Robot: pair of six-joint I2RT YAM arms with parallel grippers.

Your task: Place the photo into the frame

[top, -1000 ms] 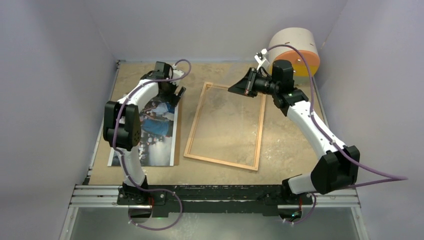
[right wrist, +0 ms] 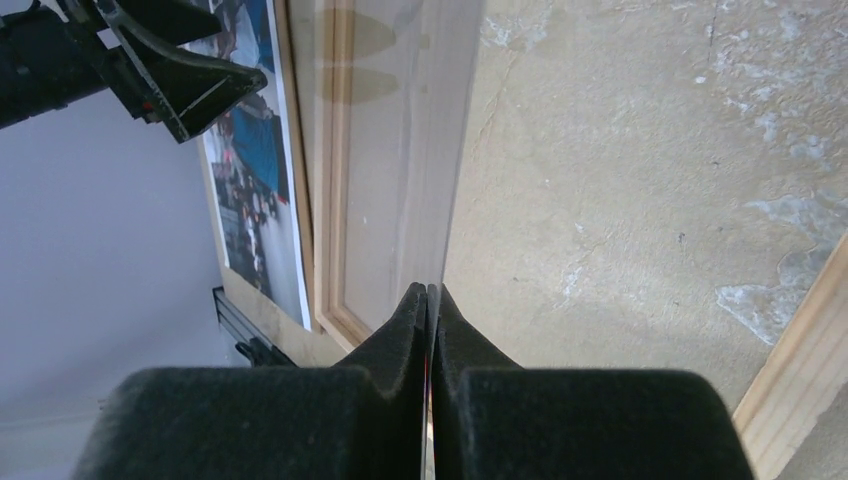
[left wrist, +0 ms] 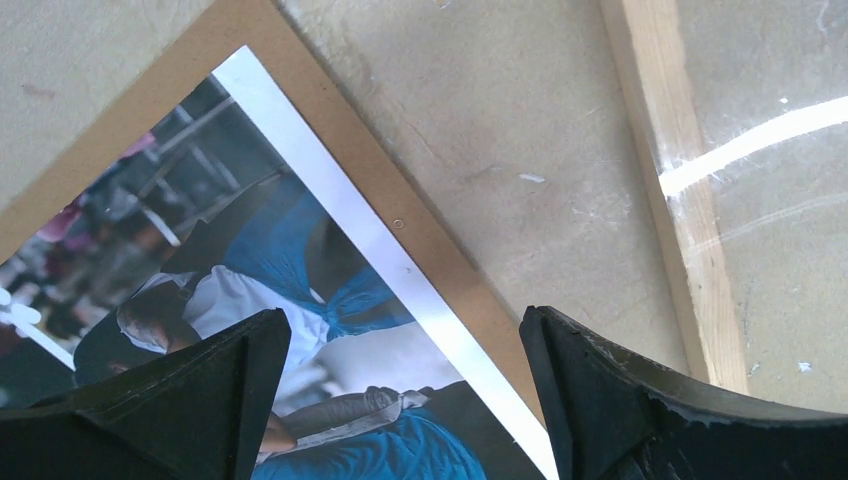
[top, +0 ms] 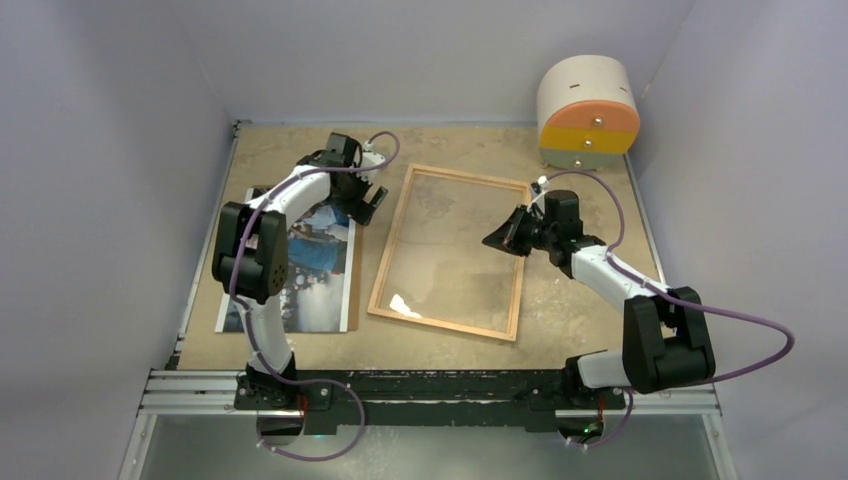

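The photo (top: pixel 315 280) lies flat at the left on a brown backing board (left wrist: pixel 440 255). The wooden frame (top: pixel 440 326) with a clear sheet lies in the middle. My left gripper (top: pixel 369 203) is open above the photo's upper right edge, nothing between its fingers in the left wrist view. My right gripper (top: pixel 505 240) is shut over the right part of the frame. In the right wrist view a clear sheet (right wrist: pixel 410 150) runs up from its fingertips; whether it is gripped or only beneath them, I cannot tell.
A drawer box (top: pixel 587 110) stands at the back right. Bare table shows in front of the frame and right of it. Grey walls bound the sides and back.
My right gripper has come down and toward the front over the frame. My left gripper has shifted right and toward the front.
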